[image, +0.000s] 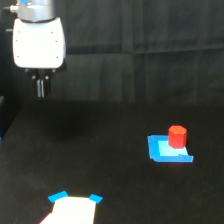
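Observation:
A red block (177, 136), roughly cylindrical or many-sided, stands upright on a white patch (167, 150) edged with blue tape (154, 152), on the right of the dark table. My gripper (41, 89) hangs at the upper left, well above the table and far from the block. Its two thin fingers are close together, with nothing visible between them.
A white sheet (74, 211) with blue tape (58, 196) at its corners lies at the front edge, partly cut off. Something red shows at its left side. Dark bare table (110, 150) lies between the sheet and the block. A black curtain (140, 50) hangs behind.

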